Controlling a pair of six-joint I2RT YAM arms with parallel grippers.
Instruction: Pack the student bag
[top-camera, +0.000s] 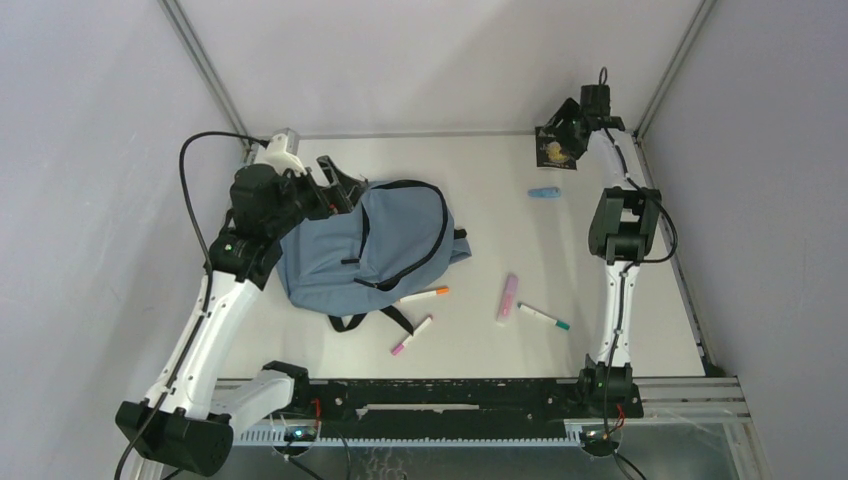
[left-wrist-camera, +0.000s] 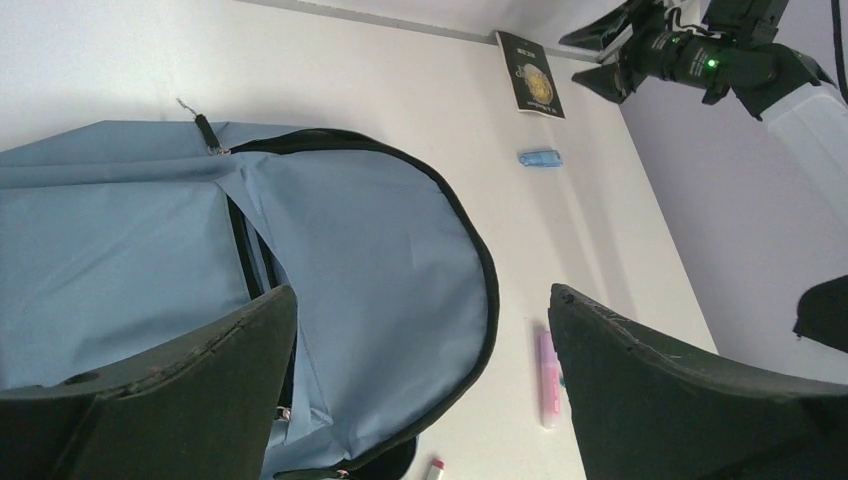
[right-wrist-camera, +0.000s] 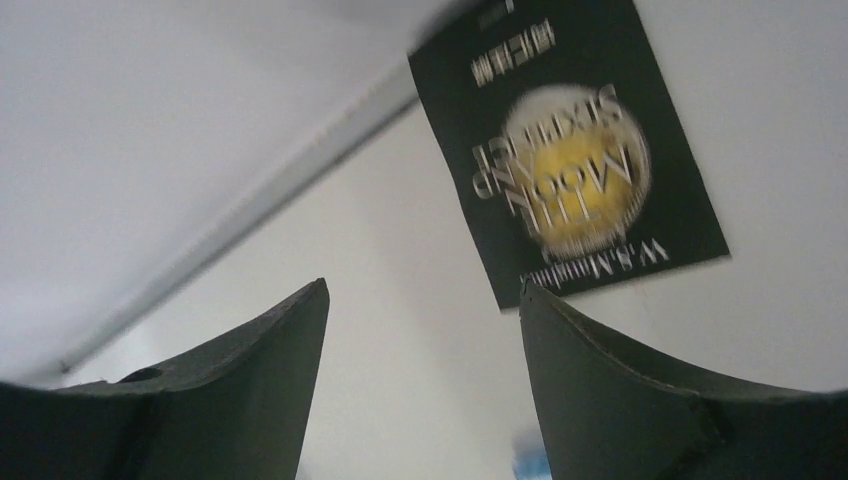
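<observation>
A blue-grey backpack (top-camera: 330, 250) lies on the left of the table, its zips visible. My left gripper (top-camera: 345, 175) hangs open above it, nothing between its fingers. A dark book (top-camera: 550, 155) with a yellow circle lies at the back right against the wall, also seen in the left wrist view (left-wrist-camera: 532, 75). My right gripper (top-camera: 567, 118) is just above the book, its fingers apart with nothing visible between them; its wrist view is blurred. A light blue object (top-camera: 544, 192), a pink tube (top-camera: 507, 298) and several markers (top-camera: 543, 315) lie on the table.
An orange marker (top-camera: 424, 294) and a pink marker (top-camera: 411, 336) lie by the backpack's front straps. A marker with a green cap lies on the table's right half, near the pink tube. A back wall and side walls bound the table.
</observation>
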